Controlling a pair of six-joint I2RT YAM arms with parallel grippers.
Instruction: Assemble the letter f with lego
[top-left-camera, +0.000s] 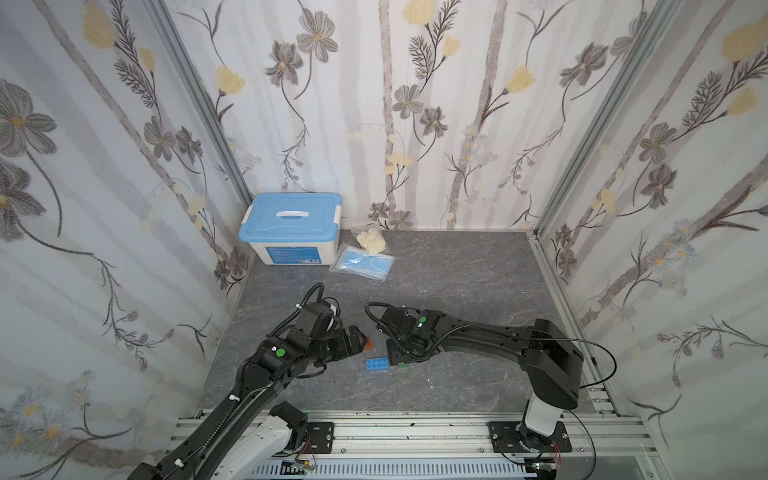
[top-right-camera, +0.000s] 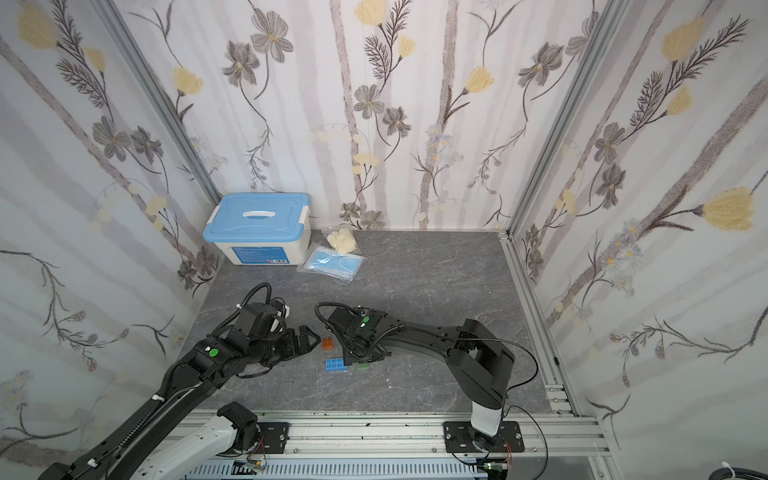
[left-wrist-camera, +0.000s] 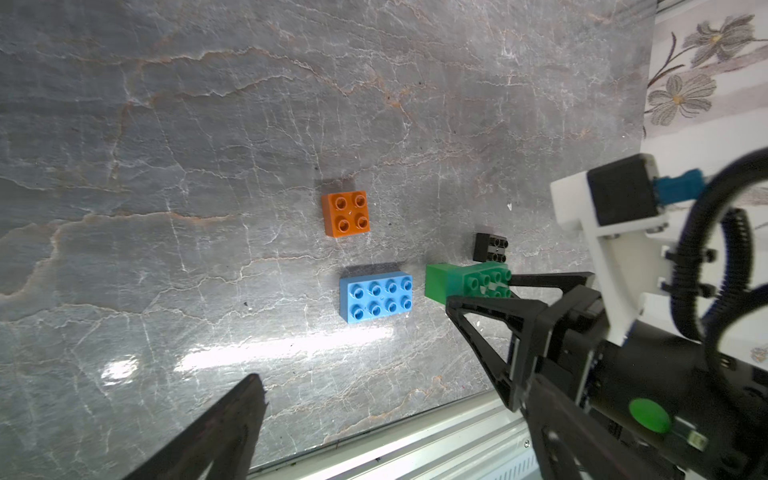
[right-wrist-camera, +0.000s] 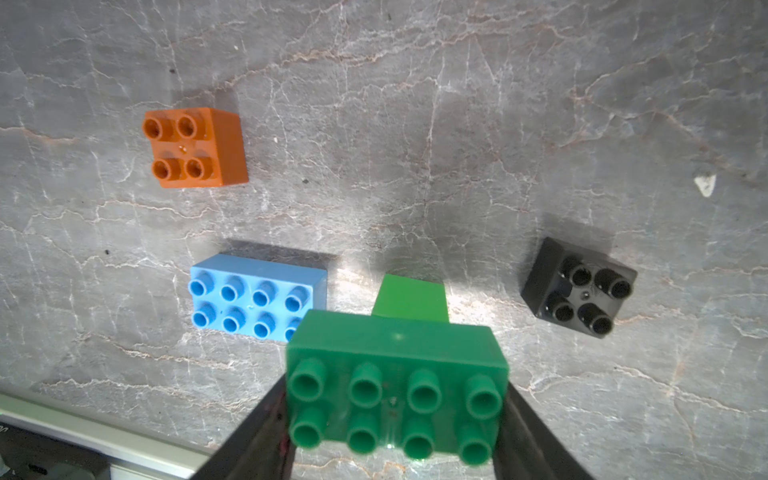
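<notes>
In the right wrist view, my right gripper is shut on a dark green two-by-four brick, studs facing the camera. Partly behind it on the table is a brighter green brick; whether the two touch cannot be told. A blue two-by-four brick lies just left of them, with an orange two-by-two brick farther back. A black two-by-two brick sits to the right of the green bricks. My left gripper stands open and empty, left of the bricks in the top left view.
At the back left stand a blue-lidded box, a packet of blue masks and a small cream bag. A metal rail runs along the front edge. The table's back right is clear.
</notes>
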